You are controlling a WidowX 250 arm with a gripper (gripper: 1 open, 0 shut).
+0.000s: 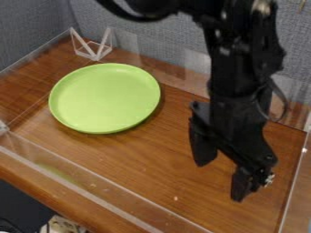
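My black gripper [224, 164] hangs low over the right side of the wooden table [145, 182], its two dark fingers spread apart and open, with nothing visible between them. A bright green oval plate [105, 96] lies on the left-middle of the table, well apart from the gripper.
A clear plastic corner bracket stands at the back left. A grey textured wall and clear panels border the table at the back, and another clear edge runs along the right. The front and middle of the table are bare.
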